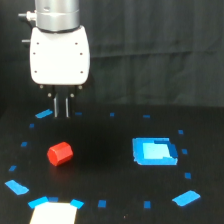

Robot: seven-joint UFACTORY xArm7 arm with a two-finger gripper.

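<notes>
A small red block [60, 154], rounded or many-sided, lies on the black table at the left. My gripper [61, 107] is in the upper left, pointing down, above and behind the red block in the picture and clear of it. A narrow dark gap shows between its two thin fingers, with nothing visible in it. At the right lies a blue square tray or frame [138, 152] with a lighter blue and whitish inside; no block is in it.
Small blue marks dot the black table. Larger light-blue tape pieces lie at the left [16, 187] and right [186, 198]. A pale square [53, 213] is at the bottom left edge. Between red block and blue tray the table is bare.
</notes>
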